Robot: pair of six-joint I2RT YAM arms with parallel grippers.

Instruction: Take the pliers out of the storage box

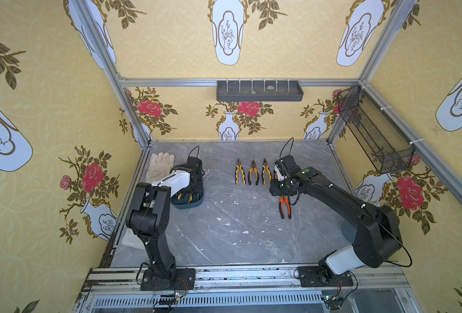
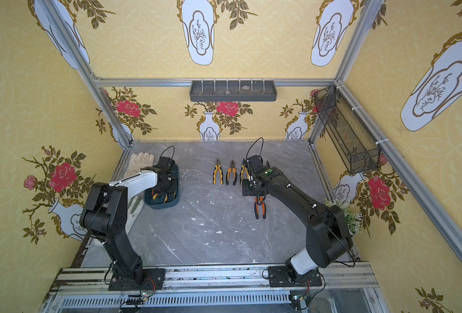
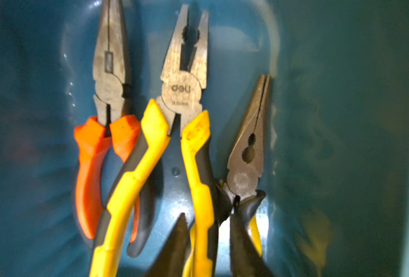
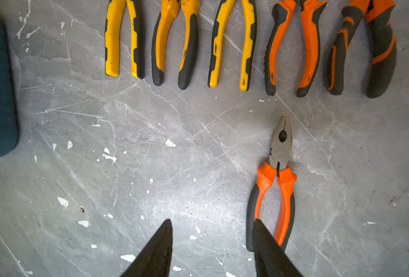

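Observation:
The dark teal storage box (image 1: 194,203) is at left, holding pliers: orange-handled (image 3: 88,180), yellow-black (image 3: 181,90) and a third (image 3: 246,170) with dark and yellow handles. My left gripper is low inside it, part open over the middle pliers' handles; whether it touches them I cannot tell. My right gripper hangs open over the table, beside orange-handled pliers (image 4: 283,207) lying alone; nothing shows between its fingers.
A row of several pliers (image 4: 123,41) lies at back centre. Gloves (image 1: 159,166) lie behind-left of the box. A mesh basket (image 1: 377,130) hangs on the right wall. The front middle of the table is clear.

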